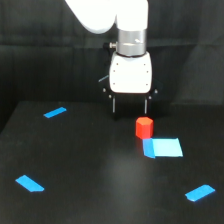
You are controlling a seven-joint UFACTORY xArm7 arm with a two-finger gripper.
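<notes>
A white robot arm [131, 40] reaches down from the top of the view. Its gripper [131, 109] hangs over the dark table with its two thin dark fingers spread apart, and nothing shows between them. To the right of and a little below the gripper in the view is a red block [144, 127], apart from the gap between the fingers. Just in front of the block lies a light blue square [167, 147] with a brighter blue strip [148, 148] along its left side.
Blue tape marks lie at the back left [55, 112], front left [29, 183] and front right [200, 192] of the black table. The table's left and middle are clear. A dark curtain [50, 60] hangs behind.
</notes>
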